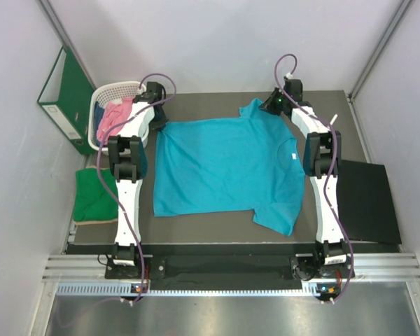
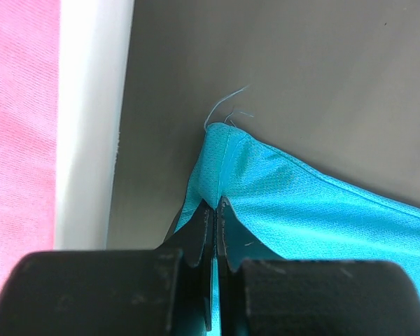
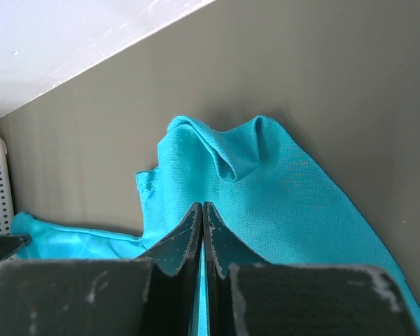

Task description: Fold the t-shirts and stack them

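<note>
A turquoise t-shirt (image 1: 224,164) is spread across the table, with its lower right part (image 1: 278,215) jutting toward the front. At its back left corner my left gripper is shut, the cloth gathered between its fingertips. A loose thread trails from that corner. Over the shirt's back right end, my right gripper is shut with nothing between its fingers; a curled fold of cloth (image 3: 227,150) lies just beyond the tips. The green folded cloth (image 1: 94,196) rests at the left edge of the table.
A white basket (image 1: 106,89) holding pink cloth (image 1: 115,115) stands close beside my left gripper. To the left of it leans a green binder (image 1: 64,105). A black board (image 1: 367,201) occupies the right side. Bare table shows along the back and front.
</note>
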